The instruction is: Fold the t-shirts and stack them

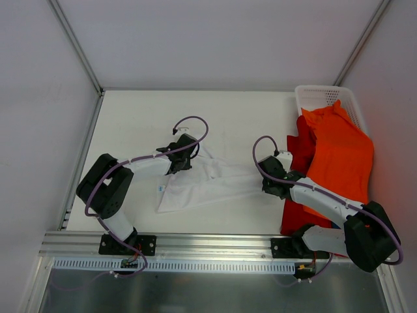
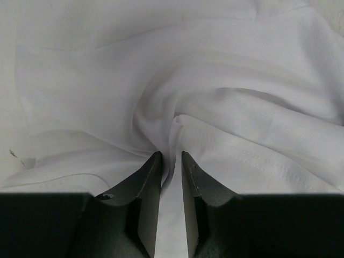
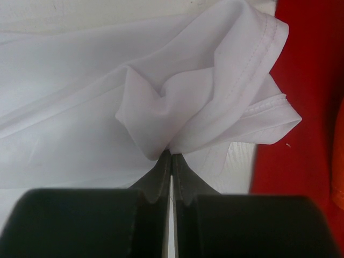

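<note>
A white t-shirt [image 1: 202,192] lies crumpled on the white table between my two arms. My left gripper [image 1: 184,164] is low over its left part; in the left wrist view the fingers [image 2: 145,204] stand a little apart at a bunched fold of the fabric, partly open. My right gripper [image 1: 273,189] is at the shirt's right end; in the right wrist view its fingertips [image 3: 161,174] are shut on a gathered, folded bit of white cloth [image 3: 177,107].
Red and orange shirts [image 1: 339,163] are piled along the right side, partly over a white basket [image 1: 313,98] at the back right. The back of the table [image 1: 163,111] is otherwise clear.
</note>
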